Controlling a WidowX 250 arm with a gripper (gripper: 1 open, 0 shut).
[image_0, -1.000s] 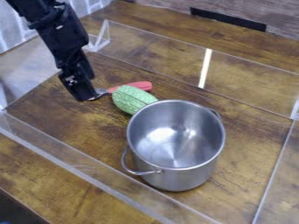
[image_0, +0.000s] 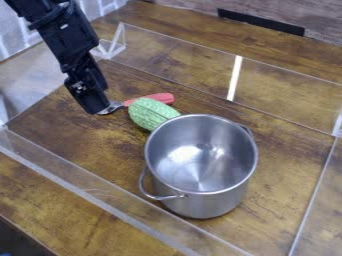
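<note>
My black gripper (image_0: 94, 98) hangs at upper left, fingers pointing down, apparently open with nothing seen between them, just left of a utensil with a red handle (image_0: 151, 98) and metal head lying on the wood. An elongated, bumpy green vegetable, like a bitter melon (image_0: 154, 113), lies right of the gripper, behind a large steel pot (image_0: 201, 165) that stands upright and empty at centre right, with wire handles.
Clear plastic walls (image_0: 80, 195) border the wooden work area (image_0: 67, 140). A white strip (image_0: 235, 78) crosses the back edge. Bare wood lies left of the pot and at back right.
The gripper has shifted very slightly to the left; the pot, vegetable and utensil are unchanged.
</note>
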